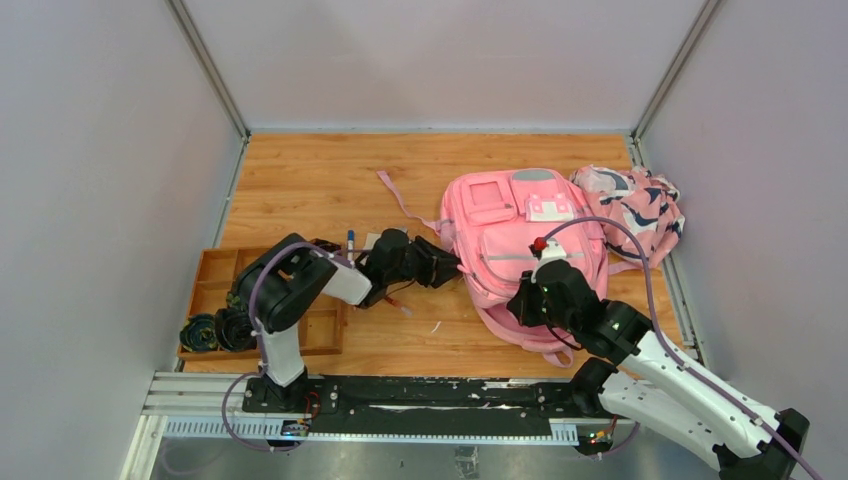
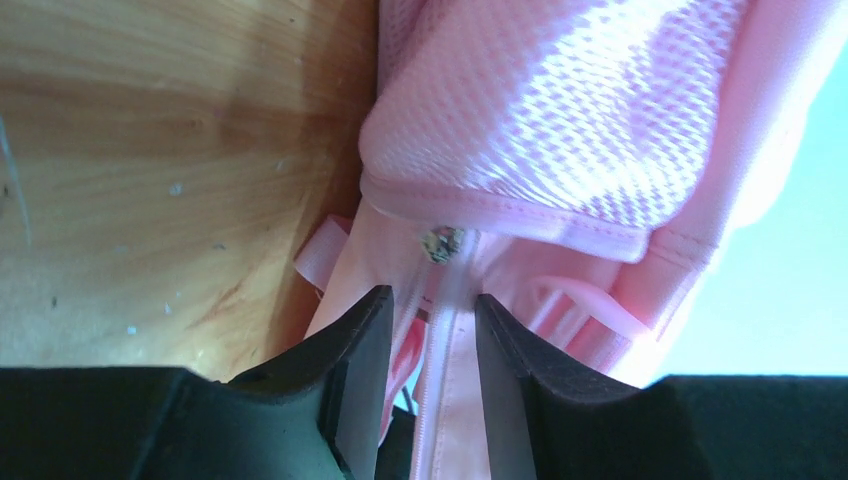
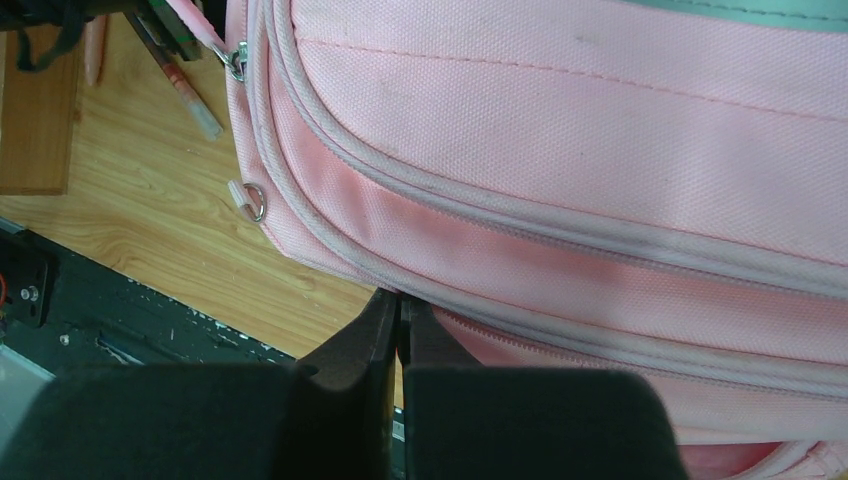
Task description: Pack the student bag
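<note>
The pink backpack lies on the right half of the table. At its left side my left gripper stands open. In the left wrist view, a thin light-edged strip of pink fabric shows between the spread fingers, below a mesh pocket. My right gripper is shut at the bag's near edge, its tips touching the piped border by a zipper seam. Whether any fabric is pinched there is hidden.
A wooden compartment tray with dark coiled items stands at the left, partly under my left arm. Pens lie beside it. A patterned pink bag rests at the back right. Table space at the back left is free.
</note>
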